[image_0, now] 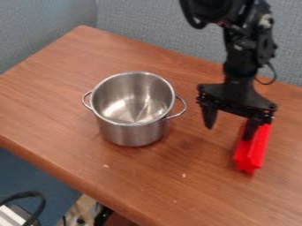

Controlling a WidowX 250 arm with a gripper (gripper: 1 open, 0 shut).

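A stainless steel pot (pixel 133 106) with two side handles stands empty on the wooden table (pixel 83 62). To its right lies a long red object (pixel 253 150), pointing toward the front. My black gripper (pixel 232 125) is open, one finger above the red object's far end, the other out to its left over bare table.
The table's left edge drops to a blue floor with cables at the lower left. Grey padded walls stand behind. The far left and front of the table are clear.
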